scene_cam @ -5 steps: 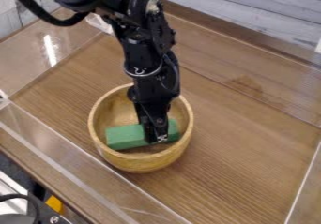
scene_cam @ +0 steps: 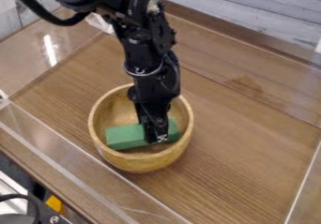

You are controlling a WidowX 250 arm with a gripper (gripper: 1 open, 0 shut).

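A yellow wooden bowl (scene_cam: 174, 156) stands on the wooden table. In it lies a green block (scene_cam: 127, 136). My black gripper (scene_cam: 156, 132) reaches down into the bowl, shut on the green block near its right part. The fingertips are dark and partly hard to tell apart.
The wooden tabletop (scene_cam: 245, 125) is clear to the right and behind the bowl. A clear edge strip runs along the lower left, with white and yellow items beyond it. Light plank walls stand at the back.
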